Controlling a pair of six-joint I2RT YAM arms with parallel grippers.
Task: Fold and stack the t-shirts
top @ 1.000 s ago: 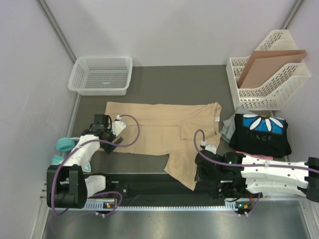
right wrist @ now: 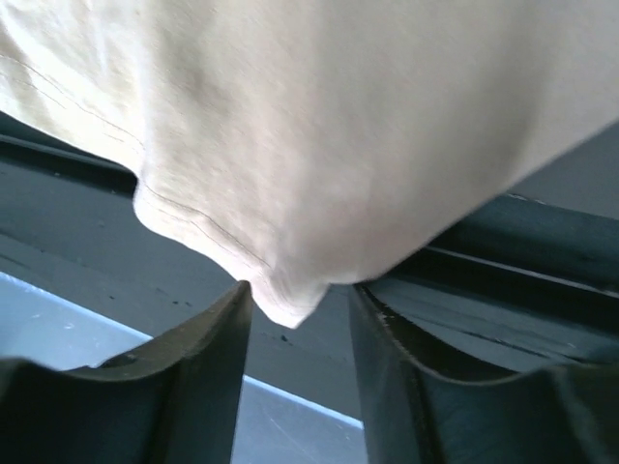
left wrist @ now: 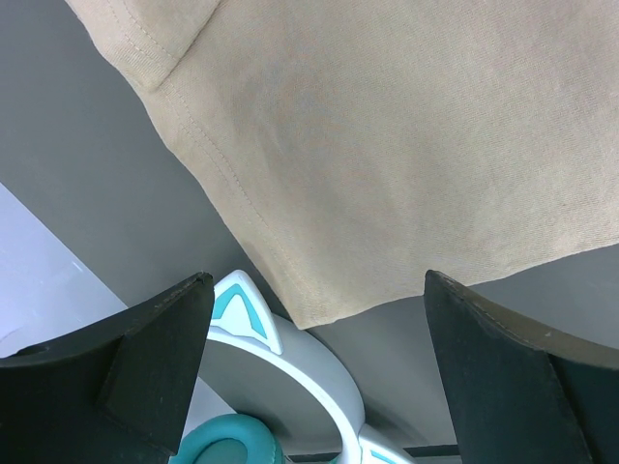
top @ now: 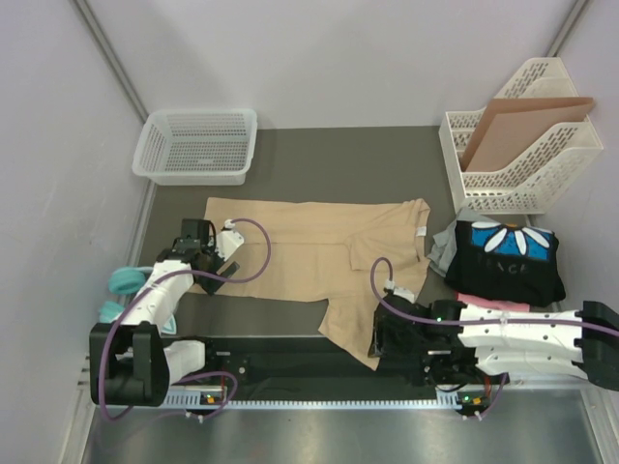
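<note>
A beige t-shirt [top: 305,275] lies spread across the table, one sleeve [top: 349,333] hanging toward the front edge. In the left wrist view, a corner of the shirt [left wrist: 387,184] reaches down between the spread fingers of my left gripper, which is open and holds nothing. My right gripper is at the sleeve's tip; its fingers stand partly apart, one on each side of the cloth point [right wrist: 287,302], with a gap left beside it. On the right lies a black t-shirt [top: 503,263] with a daisy print, on top of pink and grey cloth.
An empty white basket [top: 195,178] stands at the back left. Stacked white baskets [top: 522,198] with cardboard [top: 517,135] are at the back right. Teal-and-white headphones [left wrist: 290,358] lie near my left gripper. Bare table shows behind the beige shirt.
My right gripper has shifted slightly left, over the hanging sleeve. The left arm has barely moved, and the shirt lies as before.
</note>
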